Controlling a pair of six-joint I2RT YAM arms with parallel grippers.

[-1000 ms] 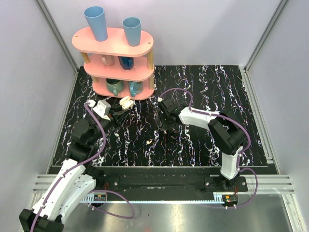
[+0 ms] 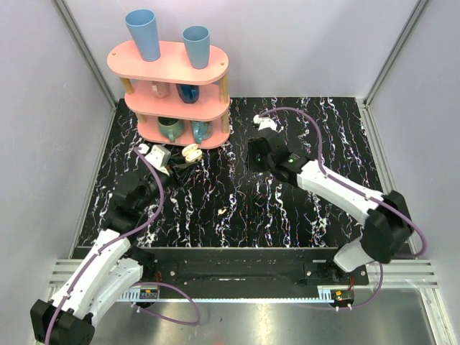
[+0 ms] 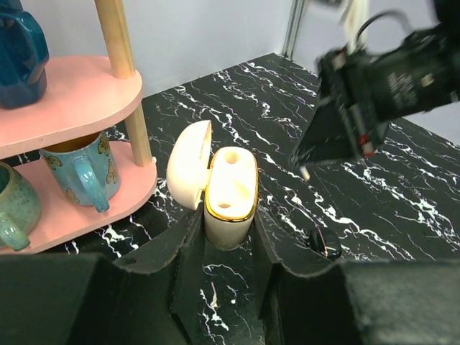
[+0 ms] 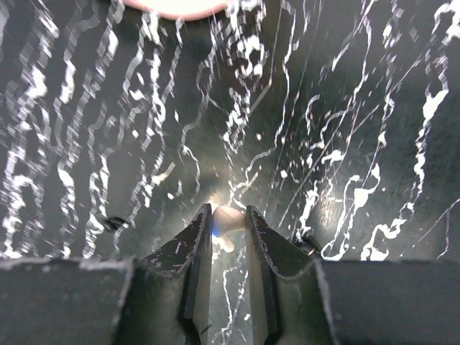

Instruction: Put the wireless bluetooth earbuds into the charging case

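Observation:
The open white charging case (image 3: 228,188), with a gold rim and two empty-looking slots, is in my left gripper (image 2: 188,164), which is shut on it near the pink shelf. My right gripper is raised over the middle of the board, its fingertips close around a small white earbud (image 4: 228,218) with a blue glint. In the top view, another small white earbud (image 2: 222,211) lies on the dark marbled surface between the arms.
The pink shelf (image 2: 167,61) with cups and mugs stands at the back left. A small black object (image 3: 325,243) lies on the board below the right gripper. The right side of the board is mostly clear.
My right arm has risen and shifted back and to the right. My left gripper with the case has moved slightly to the right.

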